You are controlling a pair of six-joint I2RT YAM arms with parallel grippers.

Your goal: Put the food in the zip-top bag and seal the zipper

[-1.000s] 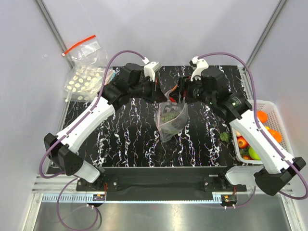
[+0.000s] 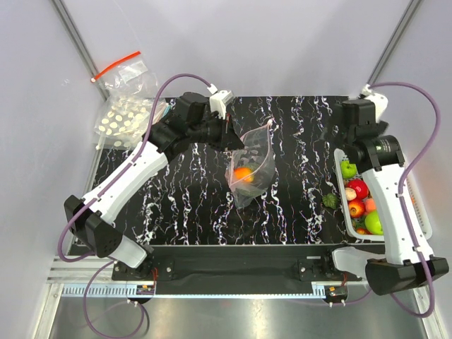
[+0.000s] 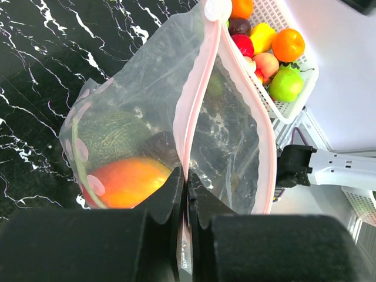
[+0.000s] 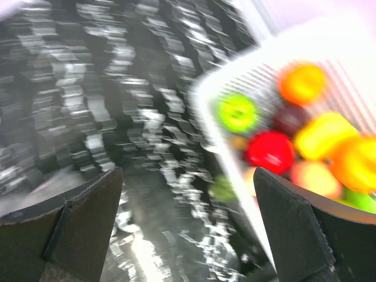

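Note:
A clear zip top bag (image 2: pixel 258 159) with a pinkish zipper rim stands on the black marbled table, its mouth spread open. Inside it lie an orange-red food piece (image 3: pixel 130 181) and a dark green item (image 3: pixel 114 134), seen through the plastic. My left gripper is shut on the edge of the bag's zipper rim. The right gripper is open and empty, hanging near the left edge of the white basket (image 4: pixel 220 138). The basket holds several foods, among them a red one (image 4: pixel 270 151) and an orange (image 4: pixel 302 83).
A small green piece (image 2: pixel 330 201) lies on the table just left of the basket. More flat bags (image 2: pixel 127 116), one with a red zipper, lie at the back left. Bare table (image 2: pixel 300 212) separates the open bag from the basket.
The orange-red food has gone from the right gripper, at the bag's mouth, down into the bag. My right arm has swung right to the basket. The left arm has stayed still.

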